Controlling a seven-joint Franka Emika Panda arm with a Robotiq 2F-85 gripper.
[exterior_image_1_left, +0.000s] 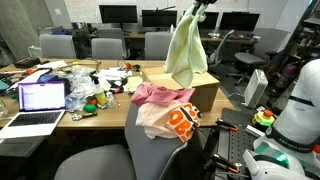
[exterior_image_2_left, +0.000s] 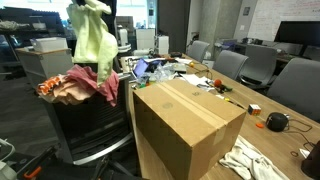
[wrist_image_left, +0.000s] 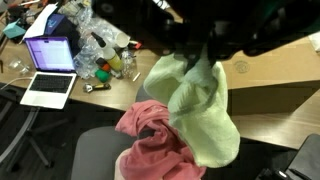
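A pale green cloth (exterior_image_1_left: 185, 50) hangs from my gripper (exterior_image_1_left: 199, 8) high above the table, near the cardboard box. In the wrist view the cloth (wrist_image_left: 203, 115) drapes below the dark gripper, which is shut on its upper part. Underneath, pink and reddish cloths (exterior_image_1_left: 162, 97) lie over a chair back, with a white and orange patterned cloth (exterior_image_1_left: 182, 122) at the front. Seen in exterior view 2, the pale green cloth (exterior_image_2_left: 93, 45) hangs just above the heap of cloths (exterior_image_2_left: 78, 88); the gripper's tips are hard to make out there.
A cardboard box (exterior_image_2_left: 188, 123) stands on the table beside the chair. An open laptop (exterior_image_1_left: 39, 106) and scattered bottles, tools and cables cover the table's left part. A white cloth (exterior_image_2_left: 252, 160) lies right of the box. An empty dark chair (exterior_image_1_left: 88, 162) is in front.
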